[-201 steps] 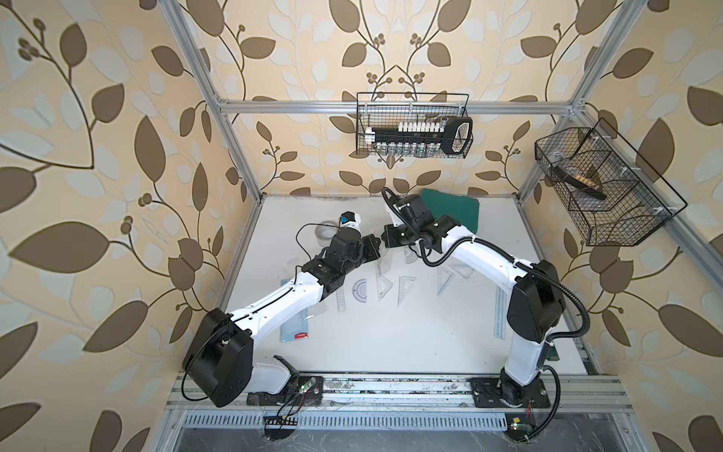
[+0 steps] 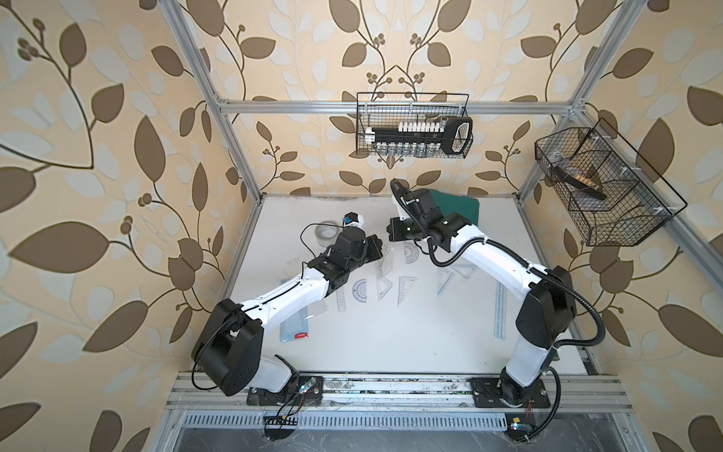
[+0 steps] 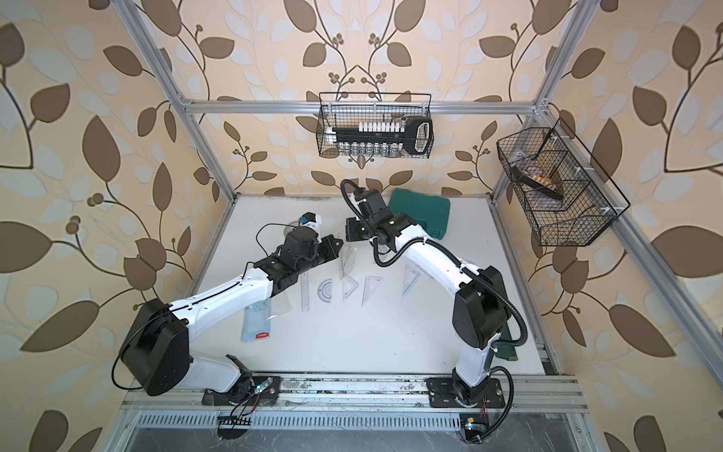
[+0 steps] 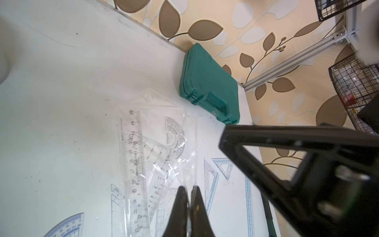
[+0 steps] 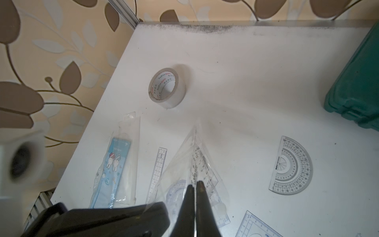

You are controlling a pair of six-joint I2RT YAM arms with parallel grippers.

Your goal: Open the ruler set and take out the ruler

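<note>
A clear plastic ruler pouch [image 4: 152,154] hangs between my grippers at the table's centre, with a straight ruler and triangle showing inside in the left wrist view. My left gripper is shut on its thin plastic. My right gripper is also shut on the pouch's film, which fans out above its fingertips in the right wrist view.
Loose protractors [image 5: 294,165], triangles and rulers lie on the white table [image 5: 252,79]. A tape roll [image 5: 167,94], a blue packet [image 5: 112,173] and a green case [image 4: 209,83] sit around them. Wire baskets hang above.
</note>
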